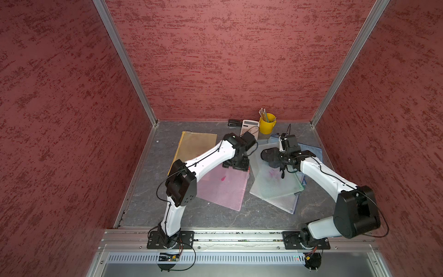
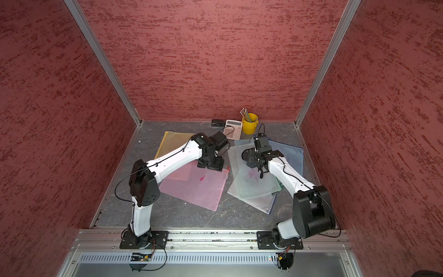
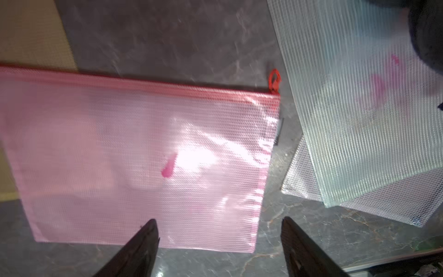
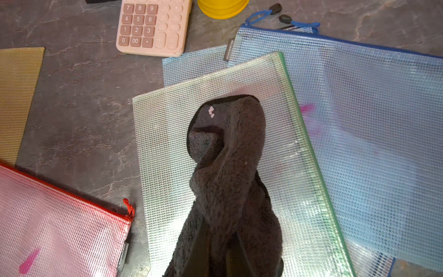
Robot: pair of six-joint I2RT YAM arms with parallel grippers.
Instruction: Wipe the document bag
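Observation:
A pink mesh bag with red zip (image 3: 115,180) lies flat on the left-middle of the table, bearing a magenta mark (image 3: 169,164). My left gripper is open above it, holding nothing. To the right, a green-edged clear bag (image 4: 295,198) carries pink smudges (image 3: 383,85). A dark grey cloth (image 4: 230,152) is over that bag, with my right gripper shut on it; whether the cloth touches the bag is unclear.
A yellow bag (image 4: 13,101) lies partly under the pink one; blue bags (image 4: 369,161) lie at the right. A calculator (image 4: 152,25), stapler (image 2: 217,122) and yellow pencil pot (image 2: 250,124) stand at the back. Bare table shows at front.

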